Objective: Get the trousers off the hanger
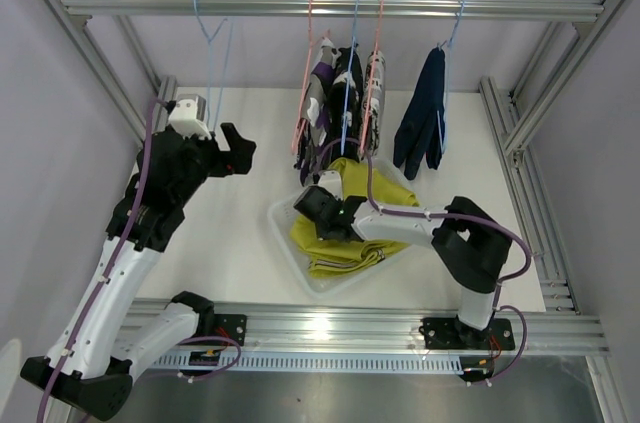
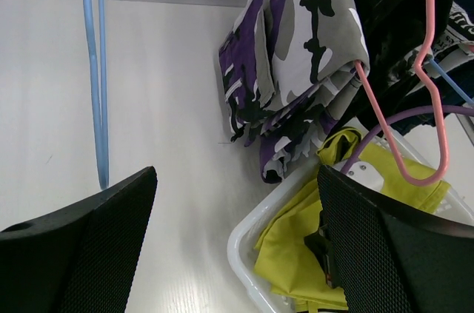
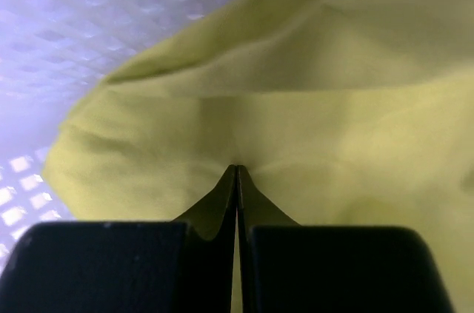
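Yellow trousers (image 1: pixel 350 258) lie folded in a white basket (image 1: pixel 290 258), off any hanger. My right gripper is shut against the yellow cloth, which fills much of its wrist view; whether any is pinched is not visible. My left gripper (image 1: pixel 240 153) stands open near an empty blue hanger (image 2: pixel 98 106), with nothing between its fingers. Patterned garments (image 2: pixel 304 24) hang on pink and blue hangers above the basket, and dark navy trousers (image 1: pixel 420 108) hang at the right.
A metal rail (image 1: pixel 270 5) spans the back. The white floor (image 1: pixel 190 243) left of the basket is clear. Purple cables run along both arms.
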